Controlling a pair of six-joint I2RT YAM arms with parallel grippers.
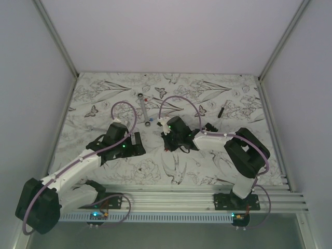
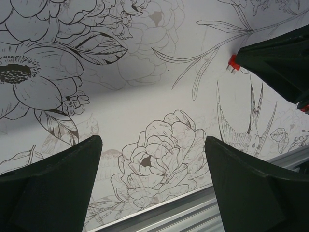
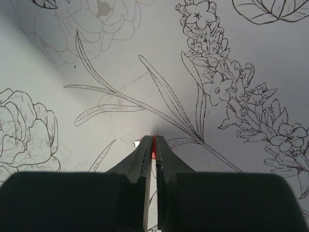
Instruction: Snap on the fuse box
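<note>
A small red part with metal prongs, likely the fuse, lies on the floral mat, right under my right gripper, whose fingertips are closed together over it, mostly hiding it in the right wrist view. Whether anything is between them is not visible beyond a red sliver. My left gripper hangs over bare mat left of the red part, its fingers apart with nothing between them. I cannot make out the fuse box clearly.
A long wrench [image 1: 143,109] lies at the back centre with small coloured pieces beside it. A black object [image 1: 210,128] and a black pen-like item [image 1: 221,112] lie to the right. The mat's front edge borders metal rails [image 2: 188,208].
</note>
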